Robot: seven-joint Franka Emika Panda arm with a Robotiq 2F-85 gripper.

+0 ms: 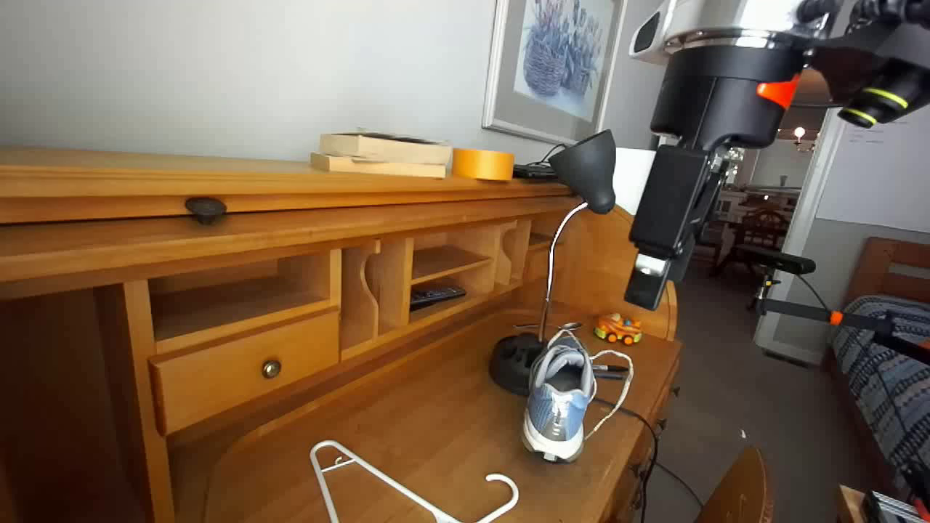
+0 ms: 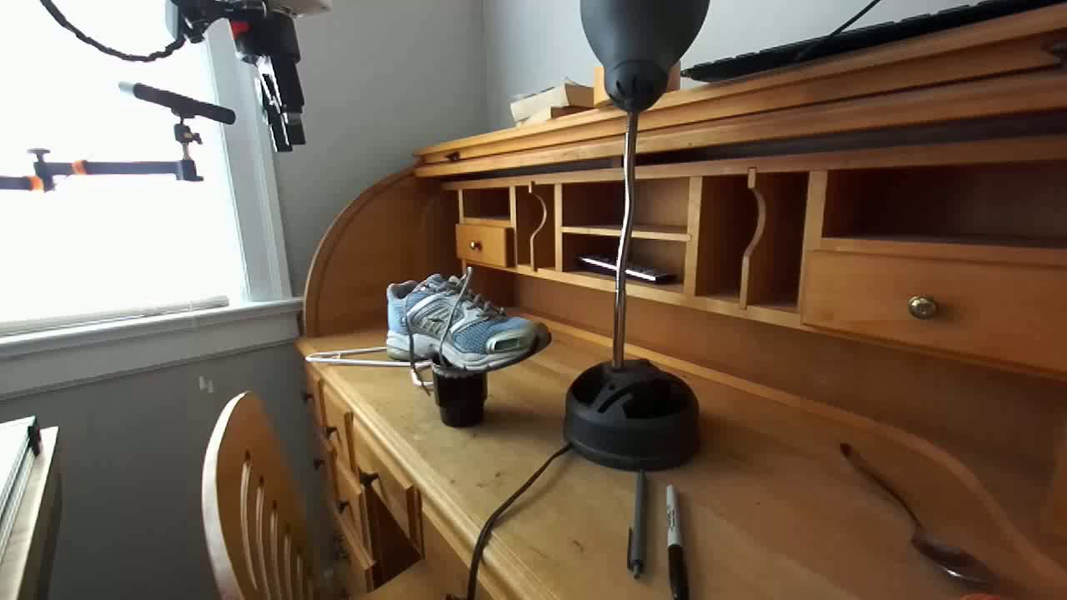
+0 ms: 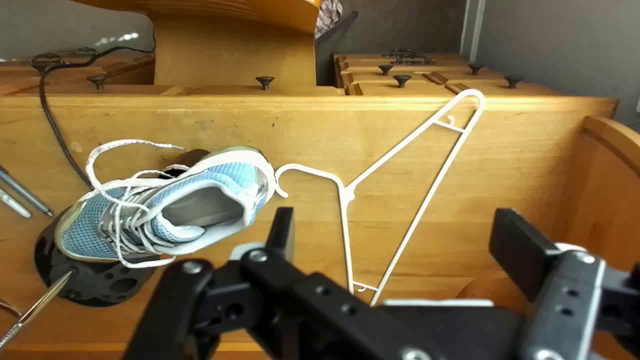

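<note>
My gripper is open, its two black fingers wide apart with only air between them. It hangs well above the desk, as both exterior views show. A blue and white running shoe with loose white laces lies to the left of the fingers in the wrist view. Seen from the side, the shoe rests tilted on a small black cup, its toe off the desk. A white plastic hanger lies flat on the wood, below the gap between my fingers in the wrist view.
A black desk lamp with a bendable neck stands beside the shoe. Pens, a spoon and an orange toy car lie farther along the desk. Cubbyholes line the back, one holding a remote. A wooden chair stands in front.
</note>
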